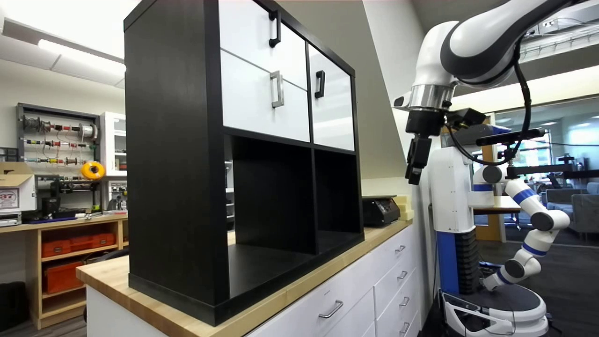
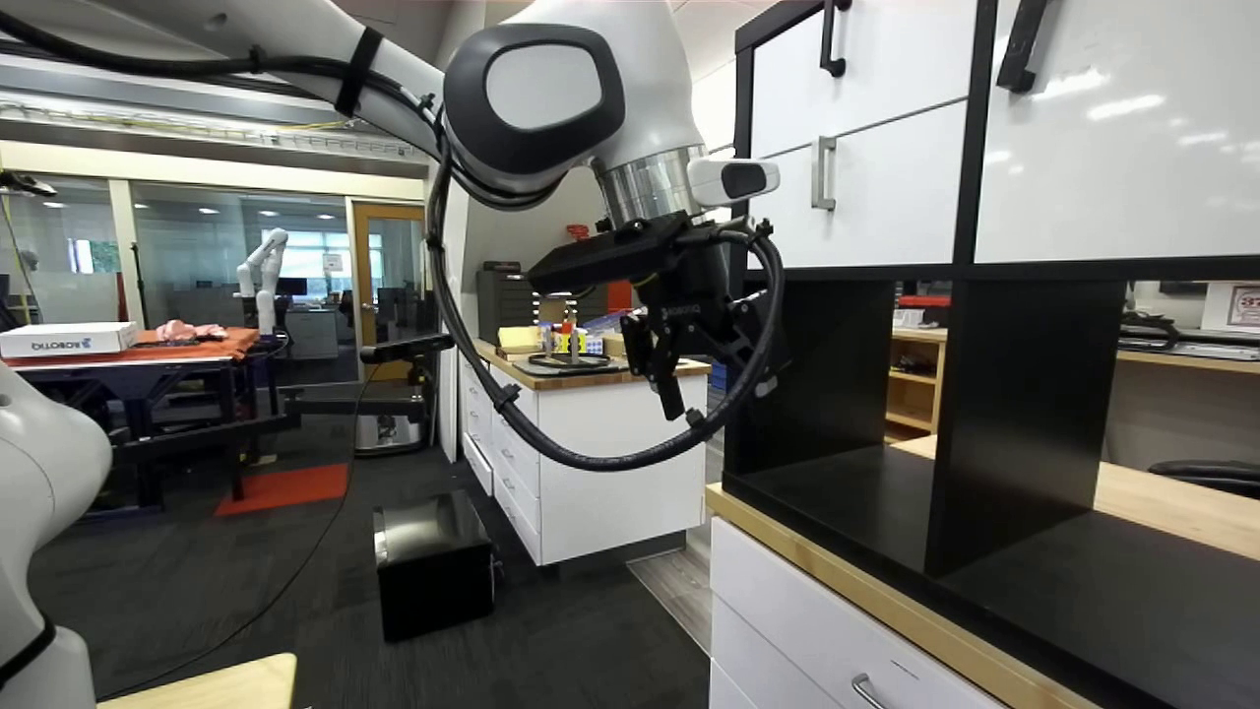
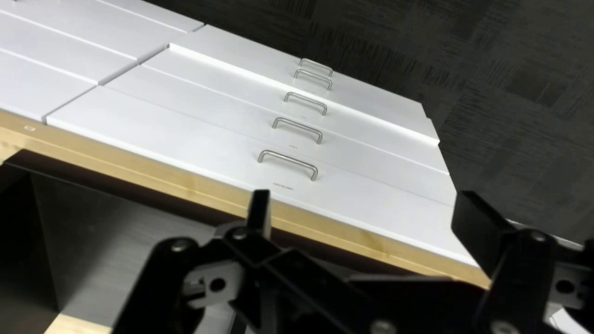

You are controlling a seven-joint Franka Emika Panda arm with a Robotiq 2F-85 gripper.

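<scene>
My gripper is open, with a wide empty gap between its two dark fingers in the wrist view. Seen from exterior view 1, the gripper hangs tilted in the air, in front of and to the right of a black shelf cabinet. The cabinet has white upper doors with black handles and one silver handle; all doors look closed. Its lower compartments are empty. In exterior view 2 the gripper is near the cabinet's left end, touching nothing visible.
The cabinet stands on a wooden counter above white drawers with metal handles. A black device sits farther along the counter. A cable loops below the wrist. A black box lies on the floor.
</scene>
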